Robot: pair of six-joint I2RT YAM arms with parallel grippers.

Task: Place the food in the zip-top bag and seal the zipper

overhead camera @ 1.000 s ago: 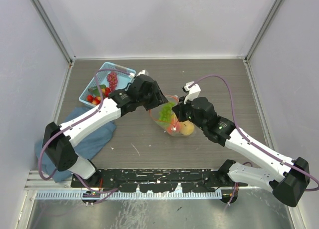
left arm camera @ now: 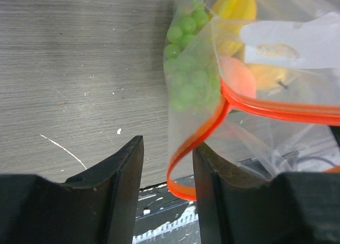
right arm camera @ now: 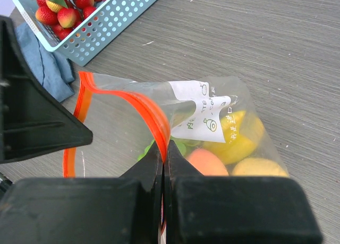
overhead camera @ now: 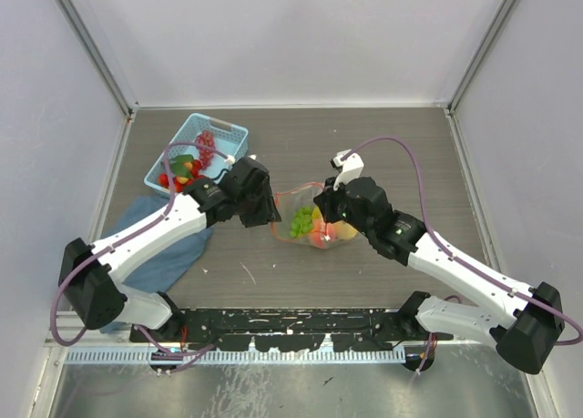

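Observation:
The clear zip bag (overhead camera: 296,199) lies on the table, its orange zipper rim (right arm camera: 139,101) spread wide toward the left. Inside show green grapes (left arm camera: 188,87), a yellow fruit (right arm camera: 234,136) and peach-coloured round fruit (right arm camera: 207,162). My right gripper is shut on the bag's rim, pinching the orange strip between its fingertips. My left gripper stands open at the mouth's left edge. A loop of the orange rim passes between its fingers, close to the right finger (left arm camera: 210,185) and not clamped; whether they touch I cannot tell.
A pale blue basket (overhead camera: 239,136) at the back left holds strawberries (right arm camera: 66,16) and red grapes (overhead camera: 205,145). A blue cloth (overhead camera: 182,254) is spread at the left, partly under my left arm. Bare table lies behind and to the right of the bag.
My left gripper has moved to the left and toward the front, and is now at the left edge of the bag's mouth. The grapes sit lower in the bag. The right arm has kept its place.

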